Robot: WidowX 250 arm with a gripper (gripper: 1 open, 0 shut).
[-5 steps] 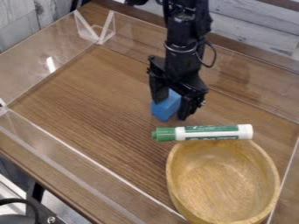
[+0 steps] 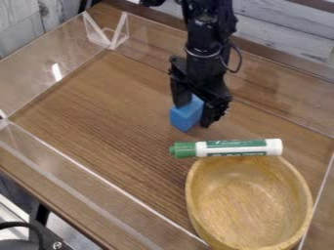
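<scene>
My black gripper [image 2: 198, 98] is in the upper middle of the camera view, open and low over a blue block [image 2: 186, 117], with its fingers around the upper part of the block and partly hiding it. Whether they touch it I cannot tell. A white and green tube [image 2: 236, 148] lies in front of the block, lengthwise across the view.
A tan oval bowl [image 2: 205, 210] fills the lower right of the wooden table. The left part of the table is clear. Clear plastic edges run along the left side, and a wooden ledge runs along the back.
My gripper has risen or shifted back very slightly. The block, tube and bowl look unmoved.
</scene>
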